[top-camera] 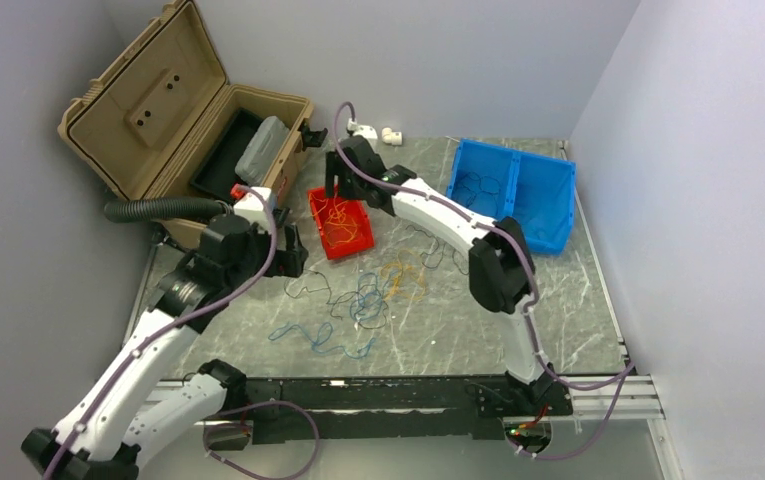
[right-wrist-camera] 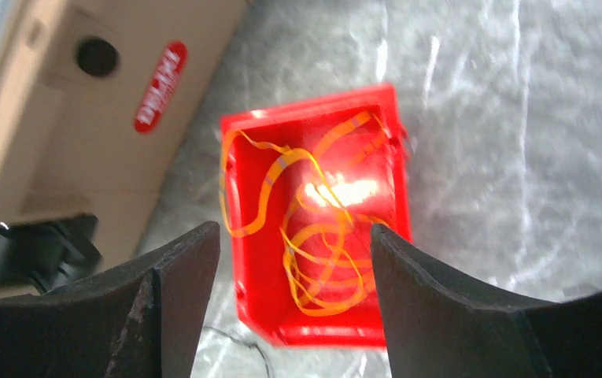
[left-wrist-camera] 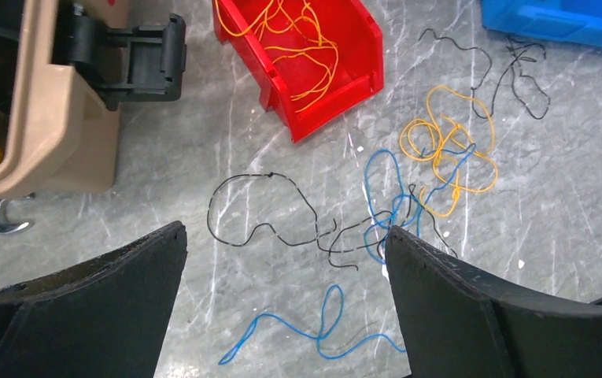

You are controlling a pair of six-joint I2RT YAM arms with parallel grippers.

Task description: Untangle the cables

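Note:
Orange-yellow cables [right-wrist-camera: 319, 256] lie loosely in the red bin [right-wrist-camera: 260, 335], with one loop over its left wall. My right gripper is over the bin, its fingers [right-wrist-camera: 179, 276] apart and nothing visible between them. On the table, a yellow cable [left-wrist-camera: 482, 161] overlaps a blue cable [left-wrist-camera: 370, 185] and black cables [left-wrist-camera: 230, 242]. A separate blue cable [left-wrist-camera: 319, 337] lies closer to the front. My left gripper stands open and empty above the table's left side. Another black cable [left-wrist-camera: 515, 79] rests toward the blue bin.
At the back right is a blue two-part bin [top-camera: 546, 245], with cable in its left compartment. An open tan case [top-camera: 276, 105] occupies the back left. A white fitting [top-camera: 391, 136] sits by the back wall. The table's front right side [top-camera: 568, 310] is clear.

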